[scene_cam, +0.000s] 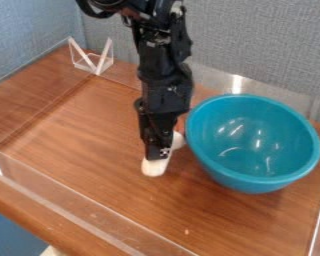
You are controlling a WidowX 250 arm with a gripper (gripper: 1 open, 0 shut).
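My black gripper (162,148) reaches down from the top centre and is shut on a white object (156,165), low over the wooden table, just left of a large teal bowl (252,155). Part of the white object is hidden by the gripper, and I cannot tell whether it touches the table or the bowl.
The bowl takes up the right side. A clear plastic stand (91,60) is at the back left by the grey walls. The wooden table (69,130) is bare at the left and front, with clear strips along its edges.
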